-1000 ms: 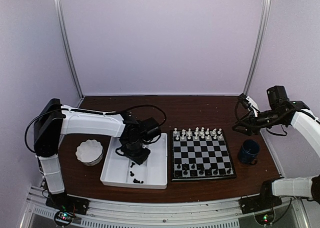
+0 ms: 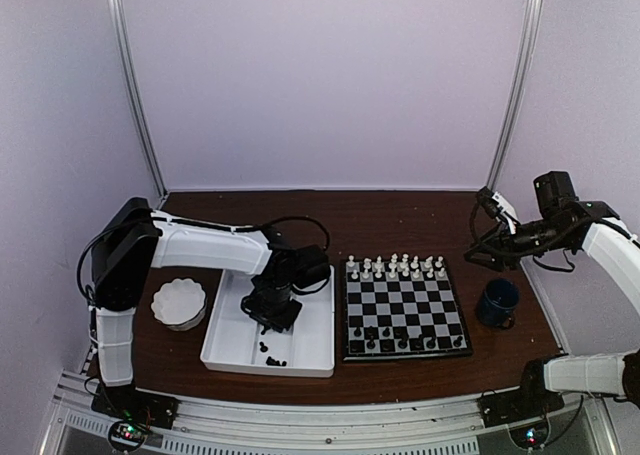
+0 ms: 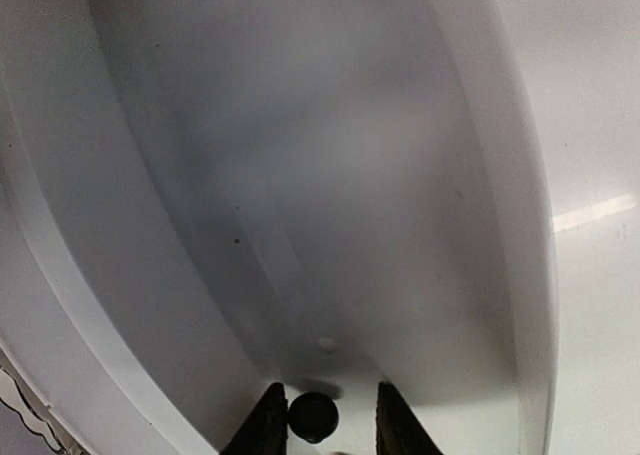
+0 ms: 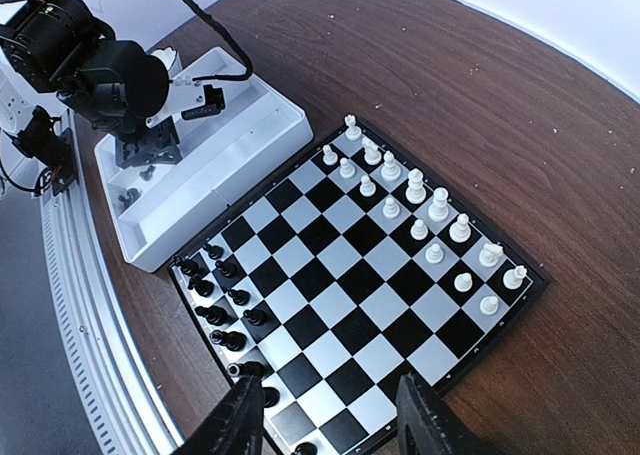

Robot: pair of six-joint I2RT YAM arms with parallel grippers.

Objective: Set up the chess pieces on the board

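In the left wrist view a black chess piece [image 3: 313,418] shows its round top between the fingers of my left gripper. It is close to the left finger, with a clear gap to the right one, so the fingers stand open around it inside the white tray [image 2: 222,345]. Other black pieces [image 2: 276,362] lie loose near the tray's front. On the chessboard [image 4: 333,283], white pieces [image 4: 415,186] fill the far side and several black pieces [image 4: 229,341] stand along the near side. My right gripper is open and empty, held off the board's right.
A blue mug [image 2: 497,303] stands right of the board, below the right arm. Left of the tray is a white scalloped bowl [image 2: 179,303]. The table [image 2: 400,220] behind the board is bare. Tray walls rise around the left gripper.
The left arm has shifted slightly to the right over the tray, its hand staying low. The right arm, board and mug look unchanged.
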